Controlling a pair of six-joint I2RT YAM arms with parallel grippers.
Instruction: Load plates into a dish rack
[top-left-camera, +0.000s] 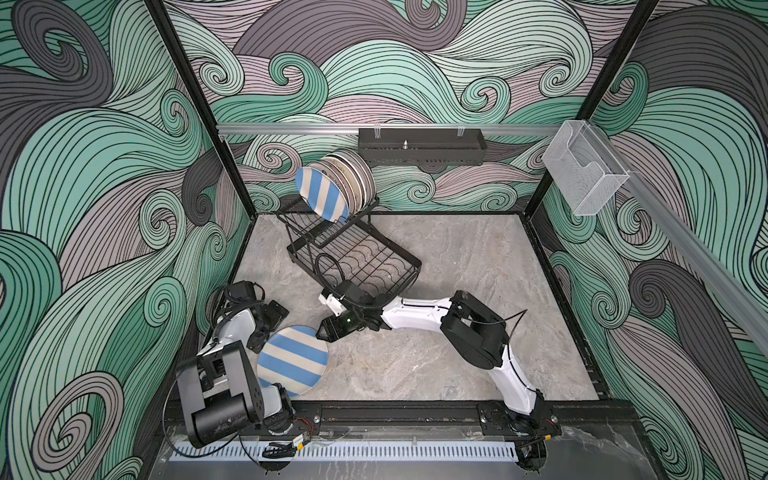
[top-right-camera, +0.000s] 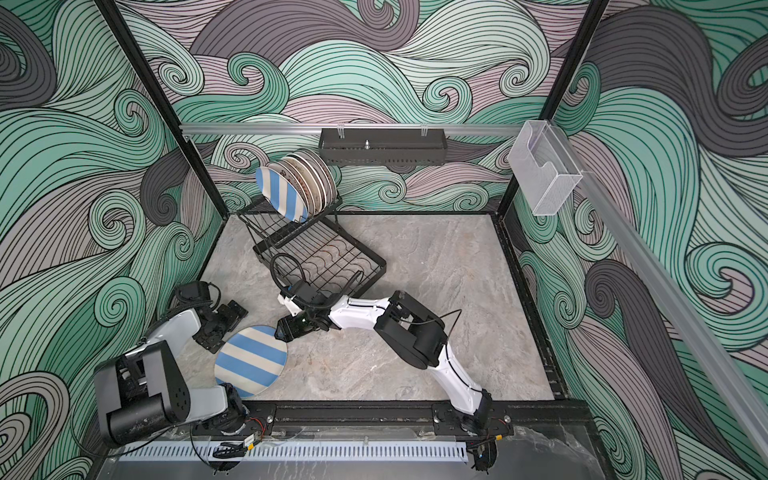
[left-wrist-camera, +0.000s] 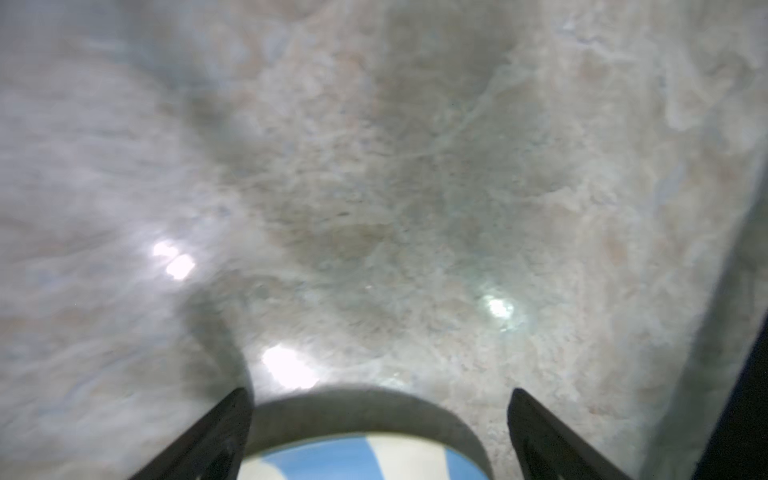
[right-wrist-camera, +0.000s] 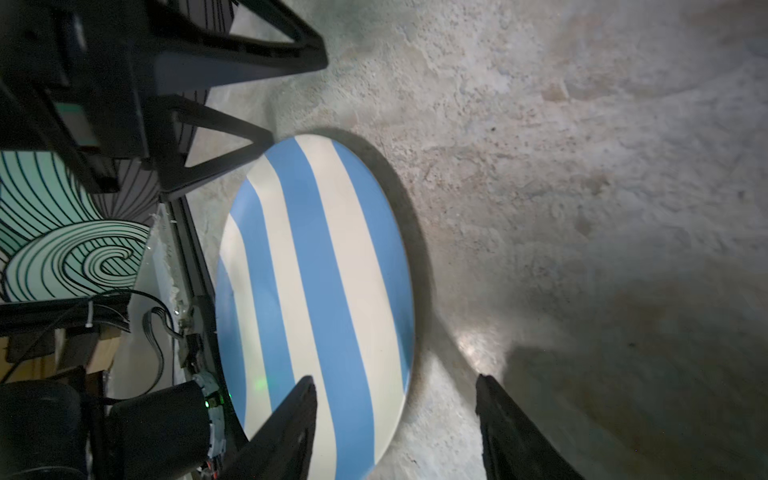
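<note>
A blue-and-cream striped plate (top-left-camera: 293, 360) lies on the grey table close to its front edge, at the left. At the plate's right rim, my right gripper (top-left-camera: 324, 329) stands with its fingers apart. In the right wrist view, the plate's near rim shows in the gap between the fingers, with neither closed on it. My left gripper (top-left-camera: 269, 326) is open beside the plate's upper left rim. The left wrist view has both fingertips (left-wrist-camera: 209, 440) wide apart, a bit of the striped rim between them. Behind sits the black dish rack (top-left-camera: 410, 268), several plates (top-left-camera: 322, 194) upright in its upper tier.
The rack's lower tier (top-right-camera: 340, 260) holds no plates. A wire basket (top-left-camera: 584, 168) hangs on the right rail. Table surface (top-left-camera: 480, 248) is bare on the right. The left wall is close behind my left arm.
</note>
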